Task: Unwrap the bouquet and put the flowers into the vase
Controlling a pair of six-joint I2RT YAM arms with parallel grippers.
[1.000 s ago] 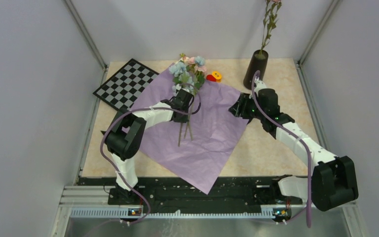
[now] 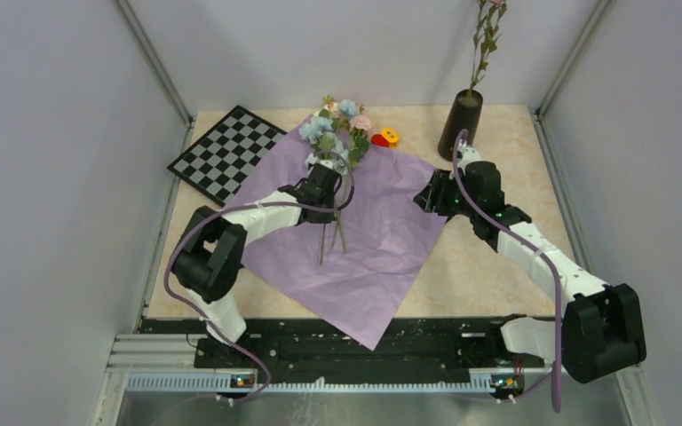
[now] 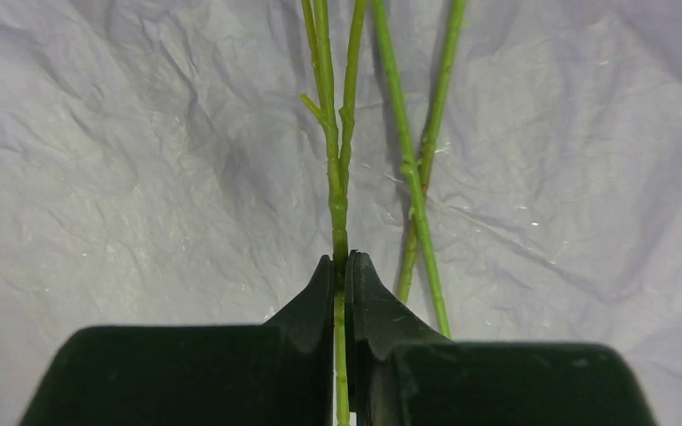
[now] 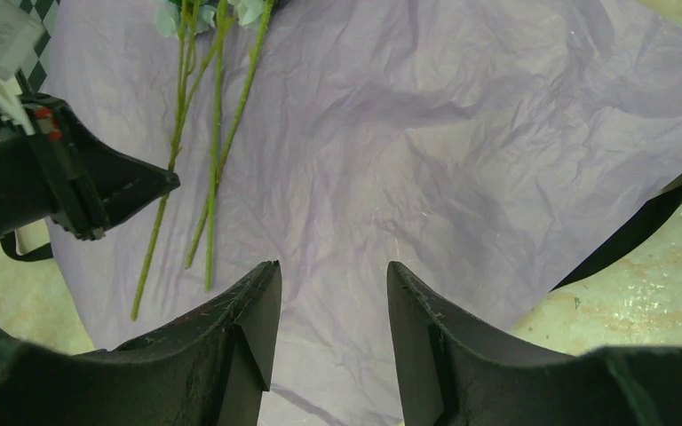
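Note:
Blue and pink flowers [image 2: 329,131] lie on the purple sheet, their blooms toward the back and their green stems toward the front. My left gripper is shut on one branching flower stem [image 3: 337,206]. Two other stems [image 3: 416,191] cross each other just right of it, outside the fingers. From the right wrist view, the held stem [image 4: 178,133] runs past the left fingertips. My right gripper is parted, nothing between its fingers, over the sheet's right side. The dark vase [image 2: 460,124] stands at the back right with a tall flower stem [image 2: 484,44] in it.
The purple sheet [image 2: 382,284] covers the middle of the table. A checkered board [image 2: 227,153] lies at the back left. A small yellow and red object [image 2: 387,138] sits between flowers and vase. Bare table [image 2: 524,177] shows on the right.
The left arm has shifted slightly left, and the blue and pink blooms have moved a little left with it. The right arm shows almost no movement. The vase stays put.

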